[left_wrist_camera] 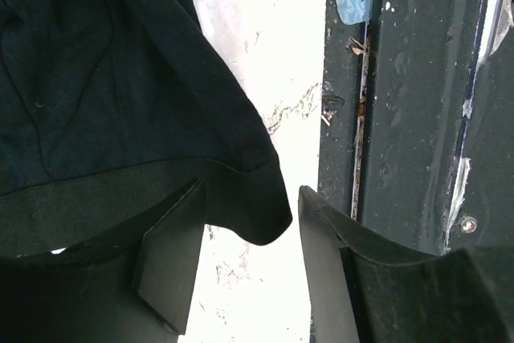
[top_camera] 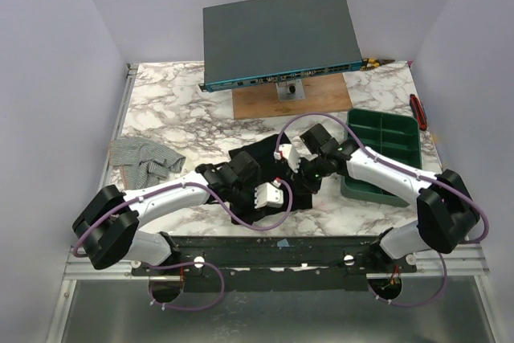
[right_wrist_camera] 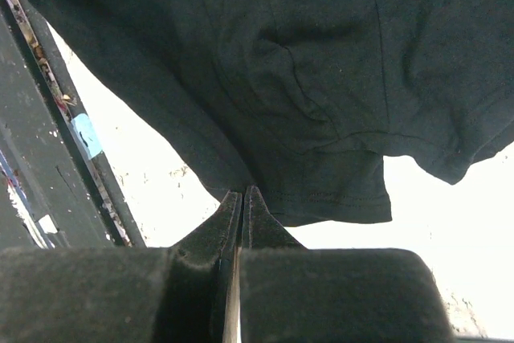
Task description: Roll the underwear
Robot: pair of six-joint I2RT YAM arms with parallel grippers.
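Observation:
The black underwear (top_camera: 261,150) lies spread on the marble tabletop beneath both arms. In the left wrist view my left gripper stands open over a corner of the cloth (left_wrist_camera: 136,102) at the table's front edge, with its fingers either side of that corner. In the right wrist view my right gripper is shut, its tips on the lower folded edge of the cloth (right_wrist_camera: 305,86); whether fabric is pinched between them is hard to see.
A striped cloth (top_camera: 148,166) lies at the left, a green divided bin (top_camera: 385,198) at the right. A wooden board (top_camera: 249,102) and a large raised panel (top_camera: 281,30) occupy the back. The front-edge rail (left_wrist_camera: 401,94) borders the cloth.

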